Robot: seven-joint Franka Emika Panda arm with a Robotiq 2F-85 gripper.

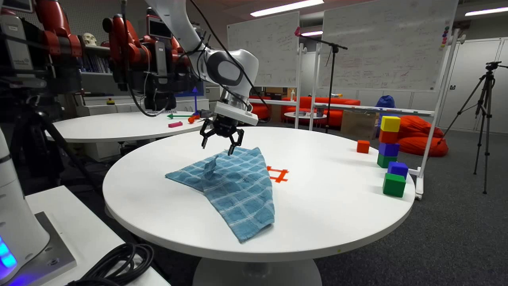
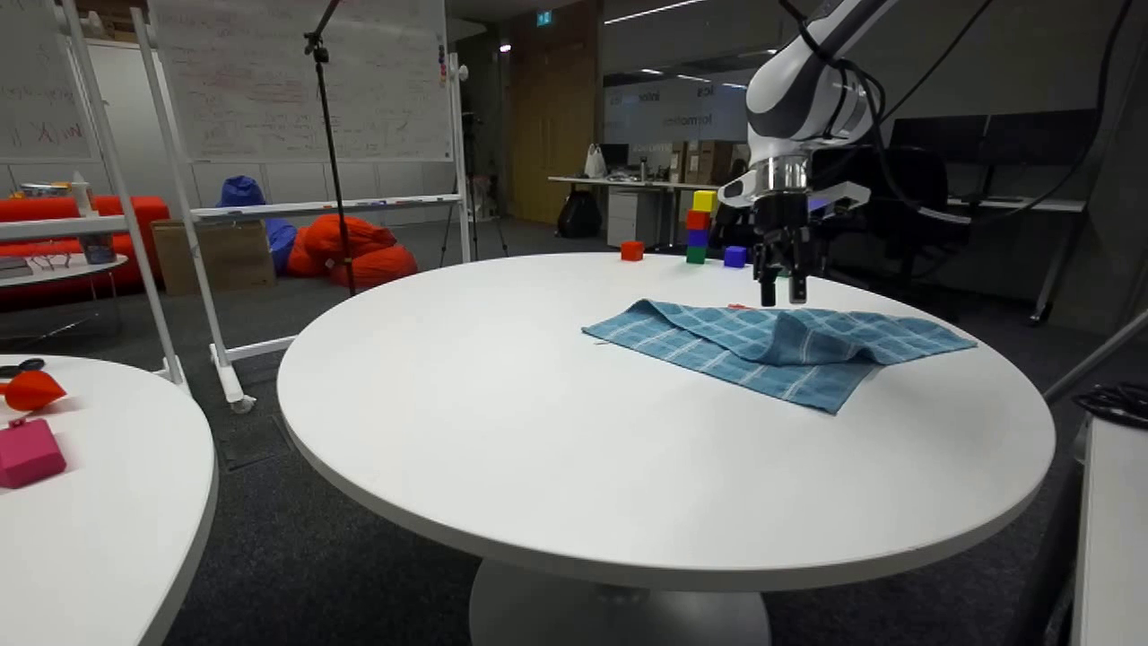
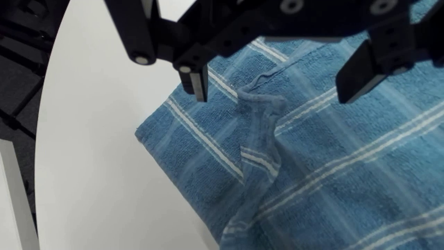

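Note:
A blue checked cloth [image 1: 243, 190] lies crumpled on the round white table [image 1: 328, 209], with part of it folded over. In the wrist view a raised fold of the cloth [image 3: 260, 137] stands below the gap between the fingertips. My gripper [image 1: 217, 147] hangs above the cloth's far side, its fingers wide apart and empty. From the second exterior side, the gripper [image 2: 783, 292] shows close over the cloth [image 2: 775, 343], pointing down; whether it touches cannot be told there. The wrist view has the gripper open, bare between its fingers.
Orange tape marks [image 1: 279, 175] lie on the table beside the cloth. At the right edge stand a stack of coloured blocks [image 1: 389, 148], a red block [image 1: 362, 146], a blue block [image 1: 398, 169] and a green block [image 1: 394, 185]. The table's front and middle right are clear.

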